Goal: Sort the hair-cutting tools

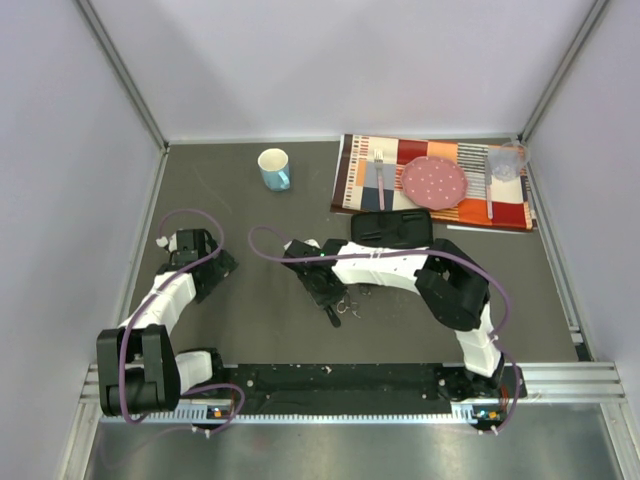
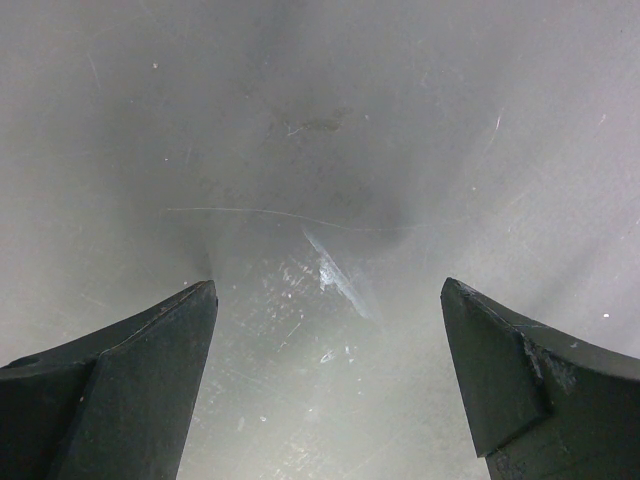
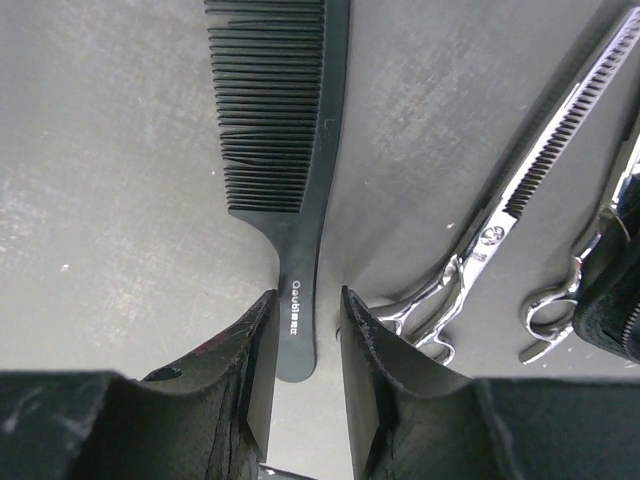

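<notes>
A black comb [image 3: 318, 150] lies flat on the table, its narrow handle [image 3: 297, 335] showing between the parted fingers of my right gripper. That gripper is open; whether either finger touches the handle I cannot tell. Just right of it are the toothed thinning scissors [image 3: 490, 236], their finger loops partly behind the right finger. Farther right, a second pair of scissors [image 3: 548, 310] is cut off by the frame edge. From above, the black two-part tray [image 1: 392, 229] sits behind the right arm. My left gripper is open over bare table at the far left.
A black object [image 3: 610, 295] adjoins the second scissors. At the back stand a blue mug [image 1: 274, 169] and a striped placemat [image 1: 350, 172] with a pink plate [image 1: 434, 182], a fork [image 1: 379, 180], a knife [image 1: 489, 190] and a clear cup [image 1: 508, 160]. The left-centre table is clear.
</notes>
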